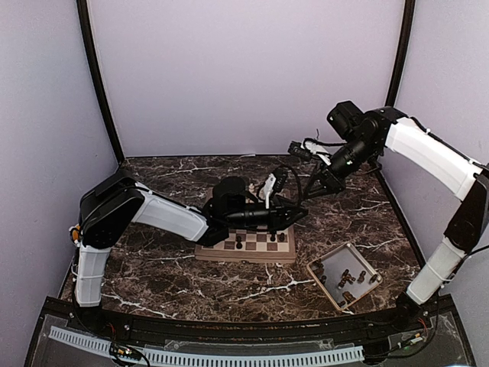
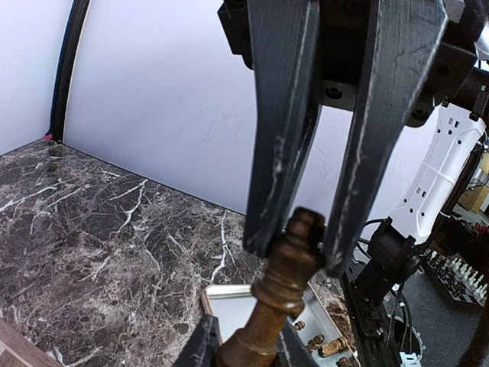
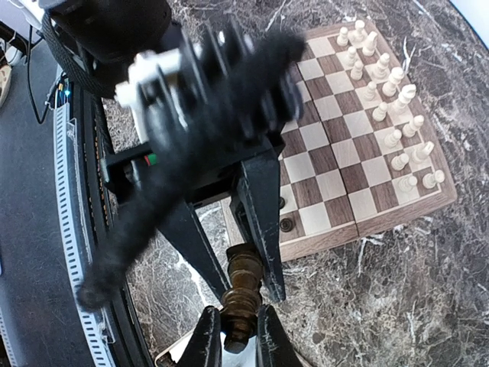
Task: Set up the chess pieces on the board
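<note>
A dark brown chess piece [image 2: 276,287] is held between both grippers in mid-air. In the left wrist view its wide end sits between the fingers of my left gripper, which is shut on it. The fingers of my right gripper close round the narrower end. From the right wrist view, the same piece [image 3: 243,287] runs from the left gripper's fingers down to my right gripper. Under the left arm lies the chessboard [image 3: 321,126], with pale pieces [image 3: 380,111] in rows along one side and a dark piece [image 3: 286,225] near a corner.
A pale tray [image 1: 334,267] with several dark pieces [image 1: 346,278] lies right of the board, below the right arm. The left arm hides much of the board from above. Bare marble [image 1: 153,275] spreads left and in front of the board.
</note>
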